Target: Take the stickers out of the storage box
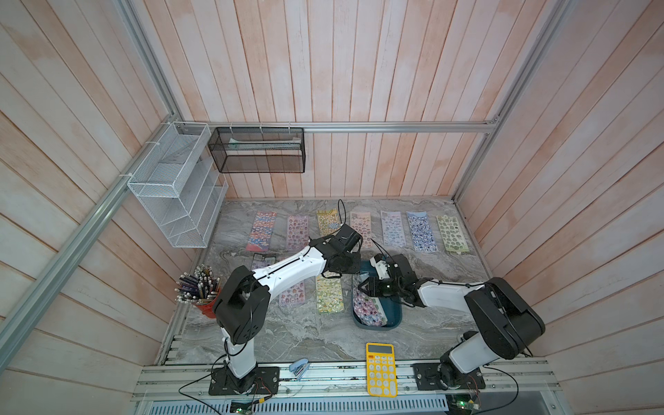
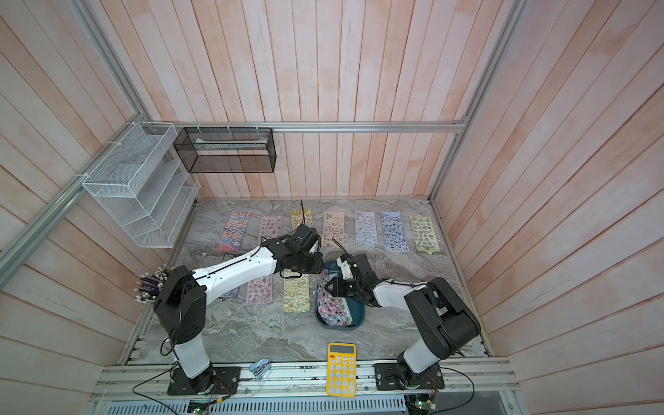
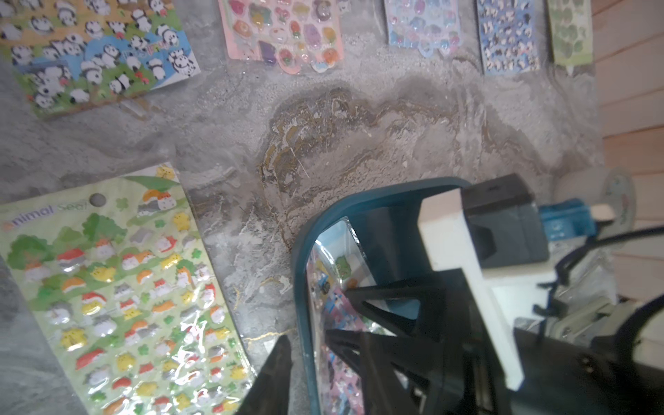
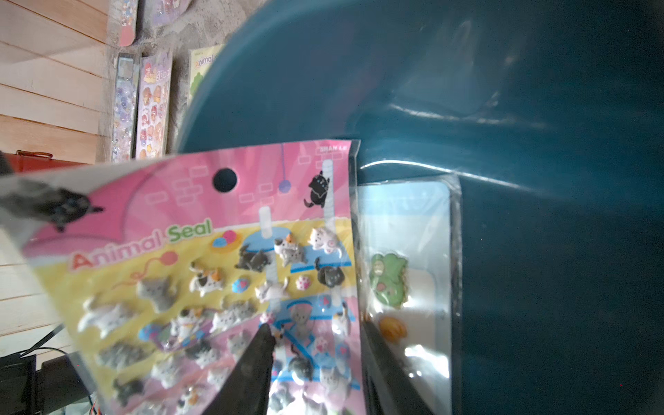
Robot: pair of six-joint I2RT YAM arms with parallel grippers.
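The teal storage box (image 2: 349, 318) stands at the front middle, holding sticker sheets. My right gripper (image 2: 334, 285) is down at it, shut on a pink-topped cat Animal Seal sheet (image 4: 276, 228); a clear-wrapped sheet (image 4: 415, 221) lies behind that. My left gripper hangs above the box's left rim, its dark fingertips blurred and apart at the bottom of the left wrist view, part open, with nothing visibly held.
Sticker sheets (image 1: 423, 231) lie in a row at the back and others (image 3: 117, 290) left of the box. A yellow calculator (image 1: 380, 370) and stapler (image 1: 298, 366) are at the front edge, a red pen holder (image 1: 206, 307) at the left.
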